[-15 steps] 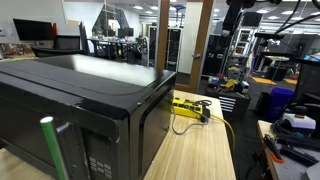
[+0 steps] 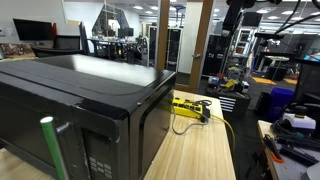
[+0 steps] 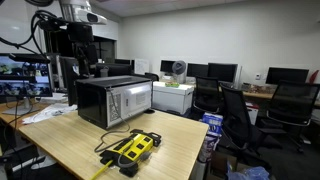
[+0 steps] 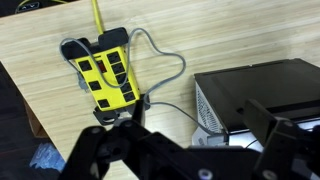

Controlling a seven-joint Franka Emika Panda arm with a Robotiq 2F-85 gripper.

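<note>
My gripper hangs high over the table, its two dark fingers spread apart with nothing visible between them. In exterior view 2 the arm (image 3: 72,38) reaches in above a black microwave-like box (image 3: 115,98). That box (image 2: 85,75) fills the left of exterior view 1, with its flat top bare. From the wrist, part of the dark box (image 4: 265,85) shows at the right, partly covered by the gripper. A yellow power strip (image 4: 108,80) with black outlets lies on the table beside it, apart from the gripper.
A grey cable loops from the power strip toward the box, and a yellow cord (image 4: 97,14) runs off the table's edge. Bare wooden tabletop (image 3: 178,130) lies right of the box. Office chairs (image 3: 245,115) stand beyond the table.
</note>
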